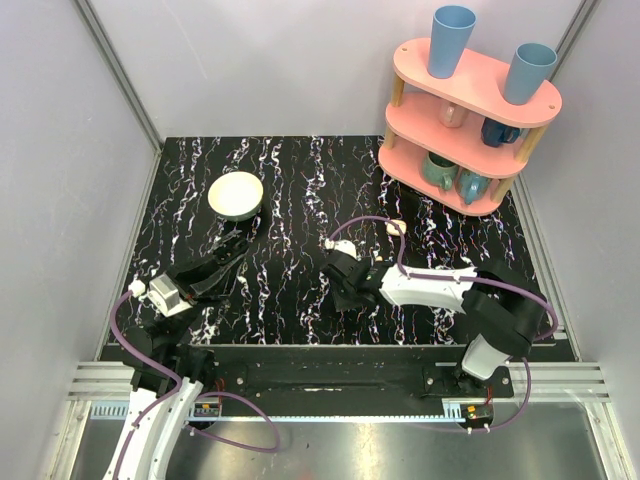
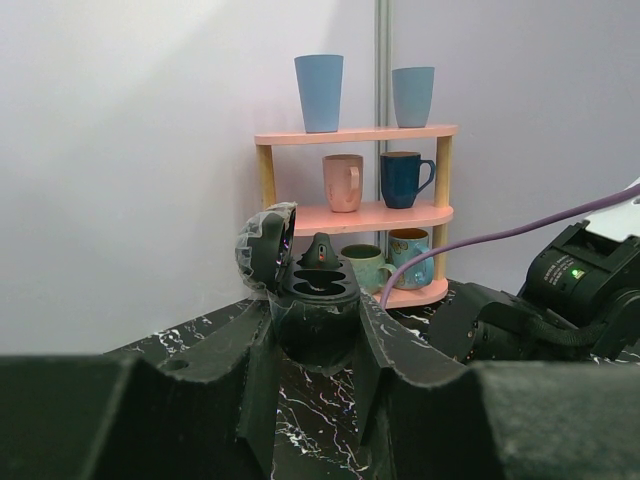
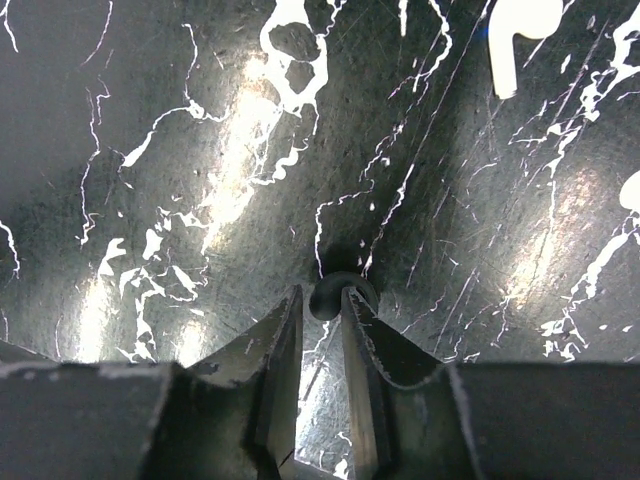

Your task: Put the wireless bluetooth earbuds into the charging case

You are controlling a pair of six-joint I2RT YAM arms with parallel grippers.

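Observation:
In the left wrist view, the black charging case [image 2: 322, 285] has its lid [image 2: 268, 245] up, and its dark earbud wells face upward. My left gripper is shut on the case's lower part, holding it above the table. Low over the marble top, my right gripper stands part open. A black earbud [image 3: 341, 291] lies on the table at its fingertips, in front of the gap, with a little of it hidden behind one finger [image 3: 356, 325]. A white earbud [image 3: 522, 22] rests farther off in the right wrist view.
A pale bowl [image 1: 236, 196] sits at the back left. At the back right, a pink shelf [image 1: 455, 140] carries cups and mugs. Another white object [image 3: 631, 191] shows at the right wrist view's edge. Clear tabletop [image 1: 290, 200] lies between bowl and shelf.

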